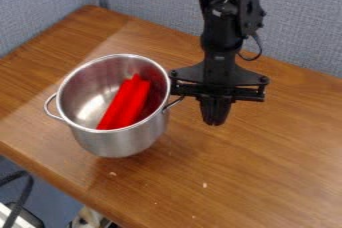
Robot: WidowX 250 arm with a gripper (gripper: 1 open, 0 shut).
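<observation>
A steel pot [100, 132] stands on the wooden table at the left, with a red elongated object [127, 102] lying inside it. My black gripper [211, 107] hangs just right of the pot, close by its right-hand handle. It is shut; whether it touches or holds the handle is hard to tell.
The wooden table [247, 187] is clear to the right, in front and at the back left. Grey walls stand behind it. A dark cable [16, 187] shows at the lower left edge.
</observation>
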